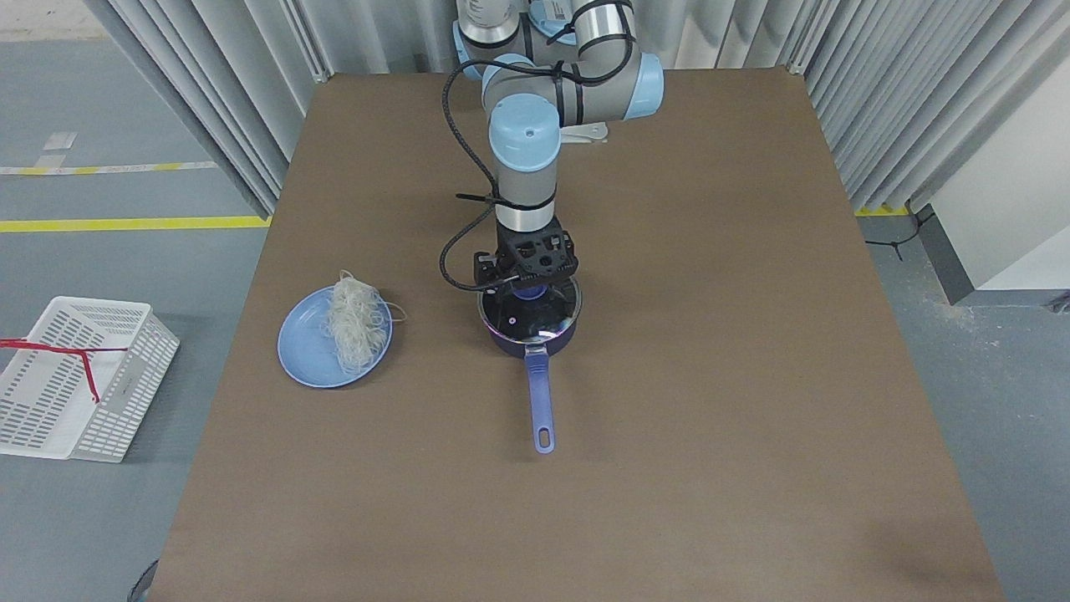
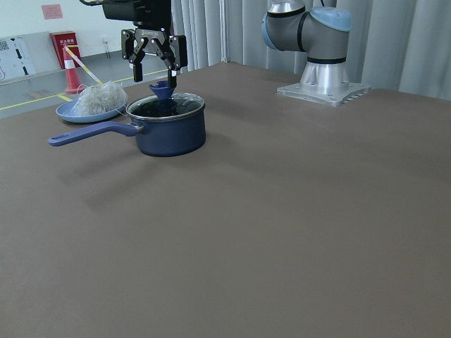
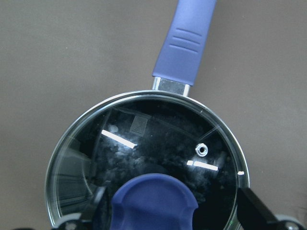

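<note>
A dark blue saucepan with a glass lid and long blue handle stands on the table. My gripper is directly over the lid, its fingers open on either side of the blue knob. In the wrist view the knob fills the lower middle, between the blurred dark fingers, with no clear contact visible.
A blue plate holding a tangle of white stringy material lies left of the pan. The brown table is otherwise clear. A white basket sits on the floor to the left.
</note>
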